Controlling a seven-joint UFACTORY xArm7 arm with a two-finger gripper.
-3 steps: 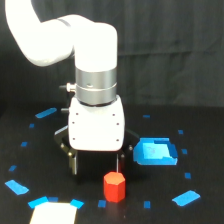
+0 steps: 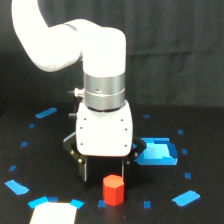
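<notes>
A red hexagonal block (image 2: pixel 114 190) stands upright on the dark table near the front. My gripper (image 2: pixel 104 172), on the white arm, points down just above and behind the block in the camera view. Its dark fingers are spread apart, with a gap between them and nothing held. The right finger's tip appears close to the block's top; whether they touch I cannot tell.
A blue open tray (image 2: pixel 158 160) lies to the right, partly hidden by the gripper. At the front left is a pale square object (image 2: pixel 53 213), cut off by the frame edge. Blue tape pieces are scattered over the table, which is otherwise mostly clear.
The arm and gripper have moved right and slightly lower in the picture, nearer to the red block. The block and tray have stayed where they were.
</notes>
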